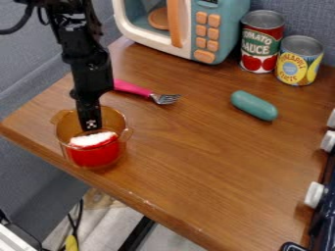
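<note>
My black gripper (90, 122) points down into an amber see-through pot (116, 130) near the table's left edge. Inside the pot is a red item with a white top (97, 151), just below my fingertips. I cannot tell whether the fingers are open or shut.
A pink-handled fork (156, 97) lies behind the pot. A teal toy microwave (216, 25), a tomato can (260, 44) and a yellow can (299, 63) stand at the back. A teal cylinder (254, 105) lies at right, near a dark appliance (312, 221). The table's centre is clear.
</note>
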